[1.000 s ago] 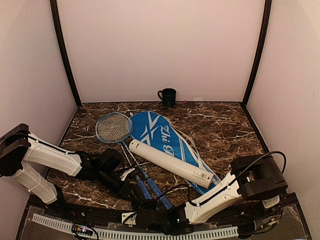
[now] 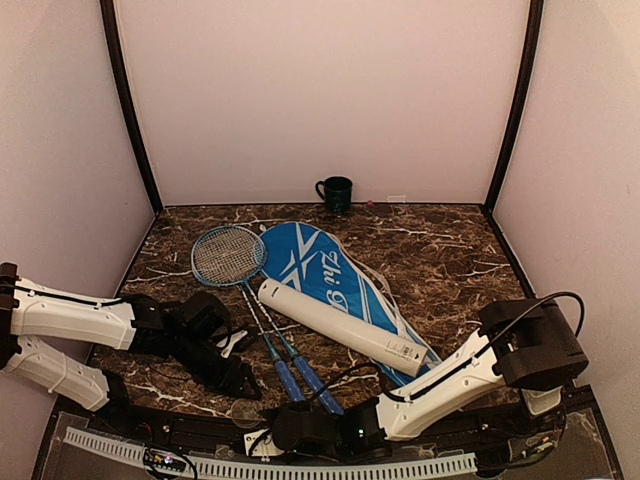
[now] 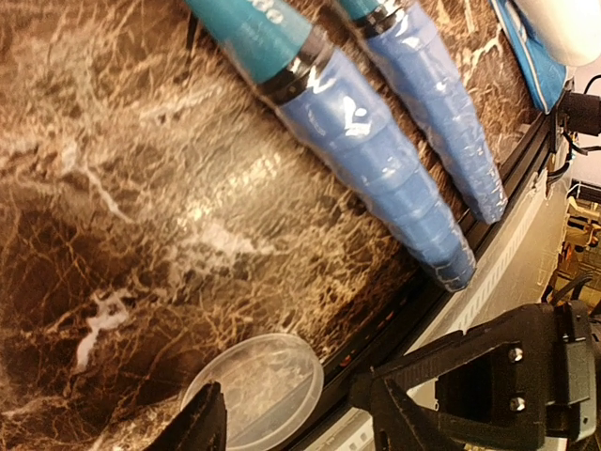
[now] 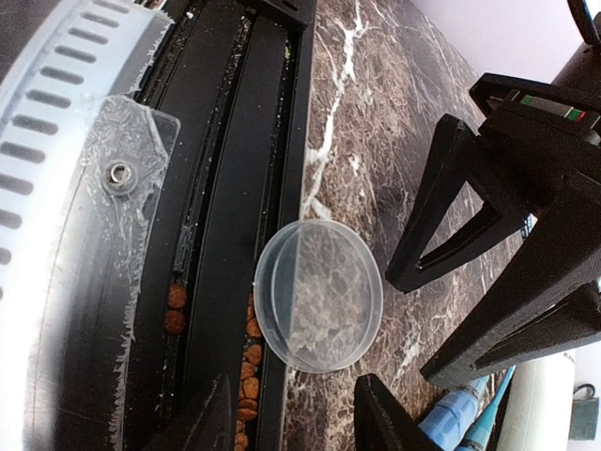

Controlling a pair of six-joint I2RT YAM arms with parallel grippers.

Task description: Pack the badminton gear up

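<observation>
A clear round lid [image 4: 324, 296] lies at the table's front edge, partly over the black rail. Beside it, my left gripper stands open, its two fingers apart and nothing between them. My right gripper is open too, empty, just short of the lid. Two rackets with blue-wrapped handles [image 3: 376, 160] lie side by side; their strung heads [image 2: 229, 256] overlap at the back left. The white shuttlecock tube [image 2: 340, 325], closed at the end that shows, rests on the blue racket cover [image 2: 318, 262].
A dark mug [image 2: 337, 194] stands at the back wall. The marble-patterned table [image 2: 440, 245] is clear at the right and far left. Along the front runs a black rail with a slotted white strip [image 2: 330, 469].
My left arm has drawn back to the left, away from the racket handles, and the clear lid now shows from above. The right arm has shifted only slightly. Rackets, tube and cover lie unchanged.
</observation>
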